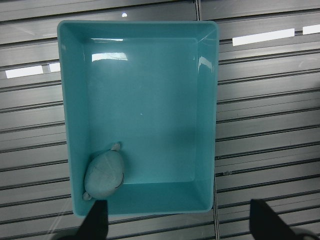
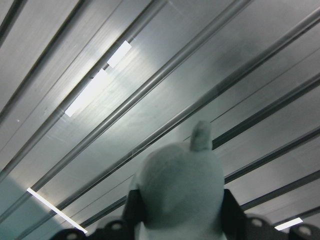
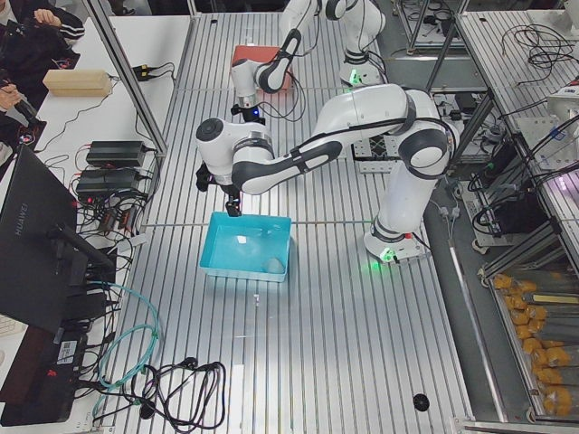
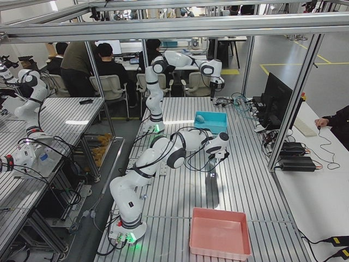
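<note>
A teal bin (image 3: 244,237) holds a small pale plush toy (image 1: 104,174) in one corner. My left gripper hangs open over the bin, its two dark fingers wide apart with nothing between them. My right gripper is shut on a pale grey-green plush (image 2: 182,182), above the slotted metal table (image 2: 90,140). In the camera left view the right gripper is visible beyond the left arm.
A red bin (image 4: 220,232) stands near the right arm's base. A monitor (image 3: 36,280), power supplies (image 3: 113,181) and loose cables (image 3: 181,398) line the table's left side in the camera left view. The table's middle is largely bare.
</note>
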